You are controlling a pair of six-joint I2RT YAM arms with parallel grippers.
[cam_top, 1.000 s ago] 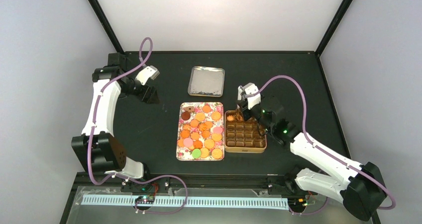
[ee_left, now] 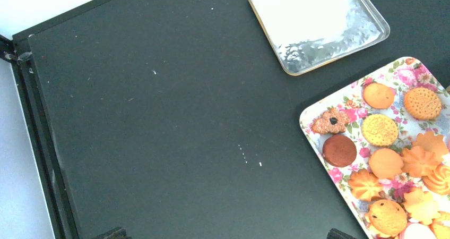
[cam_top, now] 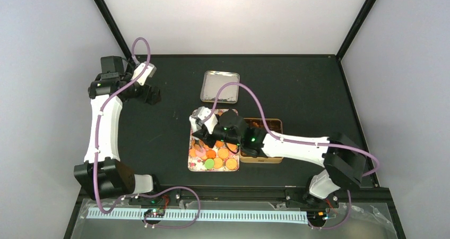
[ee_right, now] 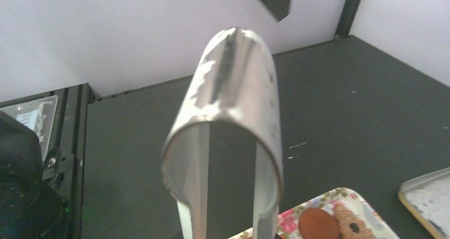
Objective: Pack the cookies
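Observation:
Many cookies, among them a green one (cam_top: 209,163) and a chocolate-brown one (ee_left: 339,151), lie on a floral tray (ee_left: 309,114) in the middle of the table. To its right stands a gold box (cam_top: 265,160) with compartments, partly covered by my right arm; some orange shows in its far end. My right gripper (cam_top: 204,138) is over the tray, closed around shiny metal tongs (ee_right: 244,74); the tong tips are out of sight in the right wrist view, and whether they touch a cookie cannot be told. My left gripper (cam_top: 154,95) is open and empty, off to the left.
A shallow silver lid (cam_top: 221,87) lies behind the floral tray. Bare black table (ee_left: 175,127) stretches between the left arm and the tray, and to the far right. The table is bounded by walls.
My right gripper has swung left with the tongs, from the box's far end to above the floral tray. The left arm has drawn slightly farther left.

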